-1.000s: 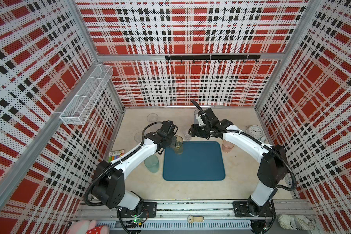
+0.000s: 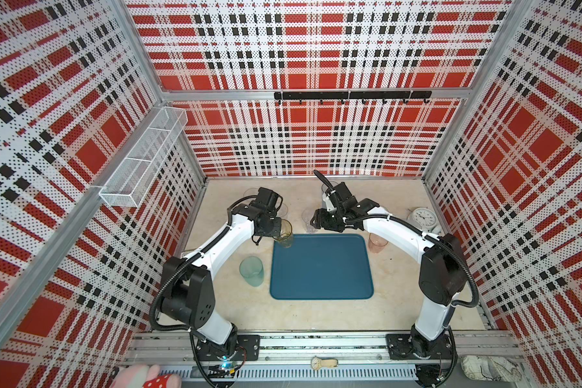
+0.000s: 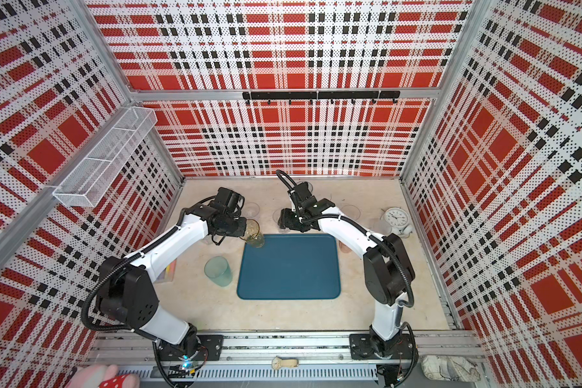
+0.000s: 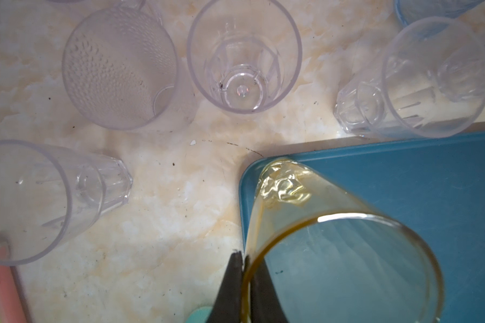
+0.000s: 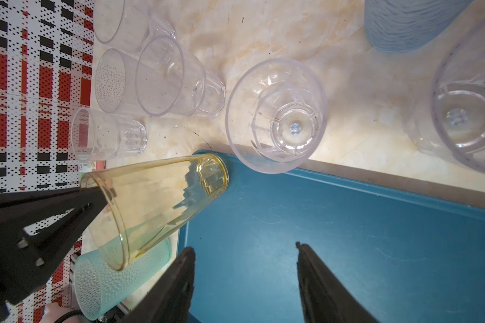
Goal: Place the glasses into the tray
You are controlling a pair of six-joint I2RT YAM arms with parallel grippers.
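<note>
My left gripper is shut on the rim of the yellow glass (image 4: 301, 199), whose base appears over the far left corner of the blue tray (image 4: 442, 172). Whether that base touches the tray I cannot tell. In the right wrist view the yellow glass (image 5: 156, 199) slants away from the left fingers (image 5: 91, 200). Nothing lies between the fingers of my open right gripper, which hovers around the tray's far side. Clear glasses (image 5: 277, 115) stand behind the tray, a teal glass (image 2: 252, 271) to its left, a pink glass (image 2: 377, 243) to its right.
Close to the left arm are a textured clear mug (image 4: 124, 70) and another clear glass (image 4: 48, 199). A blue glass (image 5: 415, 24) stands farther back. The white clock (image 2: 424, 218) is at the right. Apart from the yellow glass's corner, the tray is bare.
The left arm has carried the yellow glass leftward and back, from over the tray to its far left corner. My right gripper has shifted only slightly and stays open.
</note>
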